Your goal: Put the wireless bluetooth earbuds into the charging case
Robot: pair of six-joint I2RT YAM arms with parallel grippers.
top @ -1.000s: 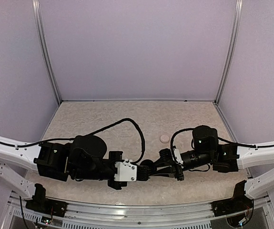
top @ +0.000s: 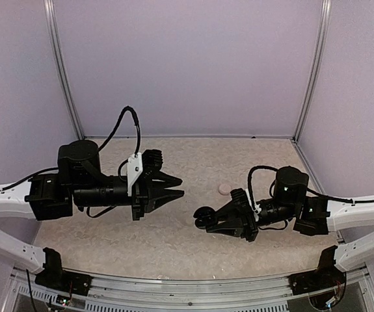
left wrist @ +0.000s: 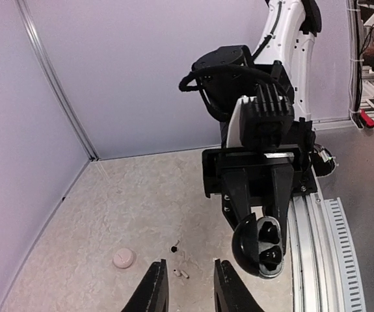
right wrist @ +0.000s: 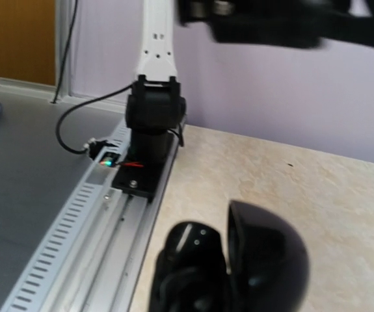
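Note:
A round black charging case (top: 204,216) is held in the air, with my right gripper (top: 214,222) shut on it. Its lid stands open in the left wrist view, where the case (left wrist: 245,244) shows two dark rounded shapes (left wrist: 269,255) inside; whether these are earbuds or empty wells I cannot tell. Up and to the left of the case, my left gripper (top: 183,185) has its fingers apart and nothing between them. In the right wrist view the black lid (right wrist: 265,260) is close to the lens, and the right fingertips cannot be made out.
A pale pink disc (top: 224,188) lies on the table behind the right gripper. Small dark (left wrist: 174,247) and pale bits (left wrist: 181,273) lie on the table in the left wrist view. The table's back half is clear; a metal rail (top: 193,281) runs along its front.
My left gripper has drawn back from the case, up and to the left, and its fingers now show apart. The right gripper, with the case, has hardly moved.

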